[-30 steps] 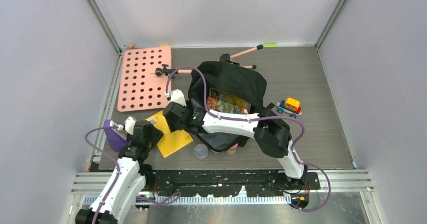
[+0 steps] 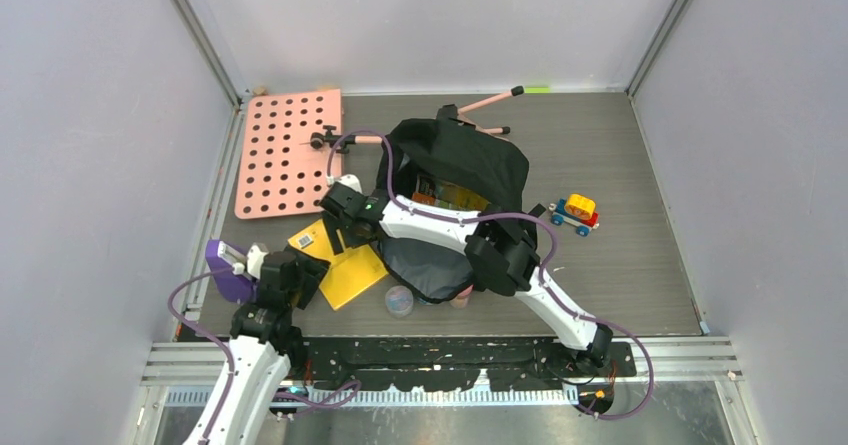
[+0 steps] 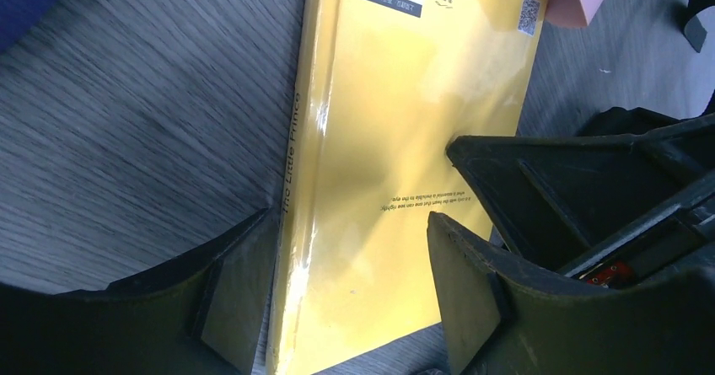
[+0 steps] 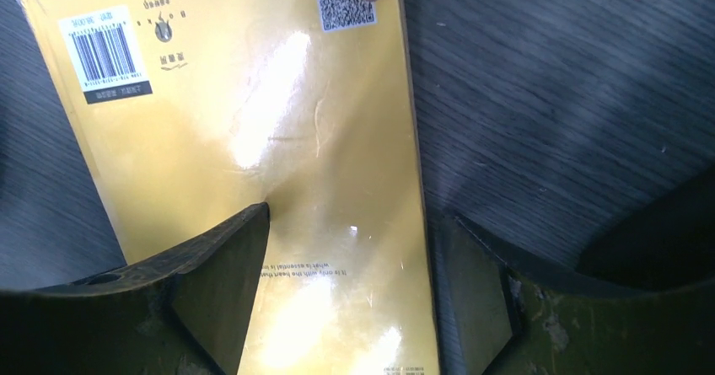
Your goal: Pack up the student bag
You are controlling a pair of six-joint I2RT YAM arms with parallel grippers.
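Observation:
A yellow book, The Little Prince, lies left of the black bag, whose open mouth shows colorful contents. My left gripper is at the book's spine end, shut on it. My right gripper stands open over the book, one finger on its cover and the other beside its edge, nothing held. The right arm partly hides the bag.
A pink pegboard lies at back left, a purple item at left, a clear round container at the front, and a toy car at right. Right of the bag is mostly clear.
The right arm's elbow has moved toward the back left, and its gripper slightly with it. The left arm has shifted slightly. The book looks nearly unmoved.

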